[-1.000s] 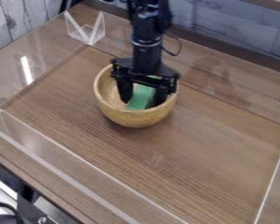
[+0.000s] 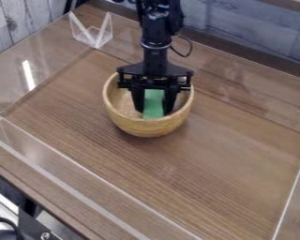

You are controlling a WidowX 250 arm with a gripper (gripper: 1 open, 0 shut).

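Note:
A round wooden bowl (image 2: pixel 127 122) sits on the wooden table (image 2: pixel 216 178), near the middle of the view. Inside it is a green object (image 2: pixel 153 104). My black gripper (image 2: pixel 154 90) reaches down from above into the bowl, its fingers at either side of the green object's upper part. Whether they touch it or are shut on it is hard to see.
Clear plastic pieces lie at the back left and at the left edge. The table is bare to the right and in front of the bowl. A dark gap and a cable show at the lower left corner.
The gripper has turned about its vertical axis and its fingers now sit closer round the green object. The bowl has stayed about where it was.

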